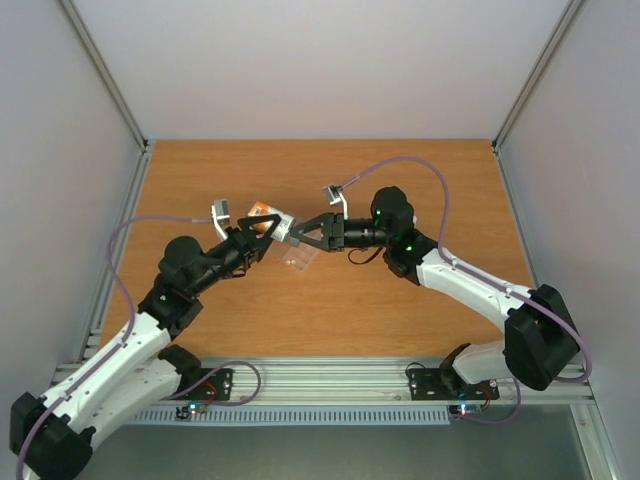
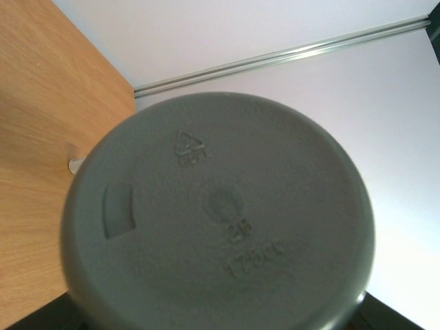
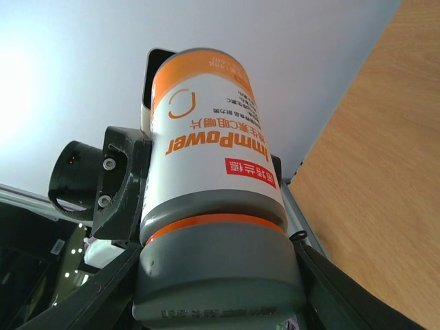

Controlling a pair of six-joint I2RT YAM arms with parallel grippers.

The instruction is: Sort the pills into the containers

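Note:
A white bottle with an orange label (image 3: 210, 130) is held up over the table, between the two arms. My left gripper (image 1: 268, 226) is shut round its body. The bottle's grey base (image 2: 220, 213) fills much of the left wrist view and hides most of the left fingers. At the opposite end, my right gripper (image 1: 298, 236) is shut on the grey cap (image 3: 218, 268). An orange ring (image 3: 216, 219) shows between cap and bottle. Below the grippers lies a clear container (image 1: 301, 257), partly covered; its contents cannot be made out. No pills are clearly visible.
A small white object (image 2: 75, 166) stands on the wooden table (image 1: 350, 310), mostly behind the right arm in the top view. The table's front and far right are bare. Pale walls enclose the back and sides.

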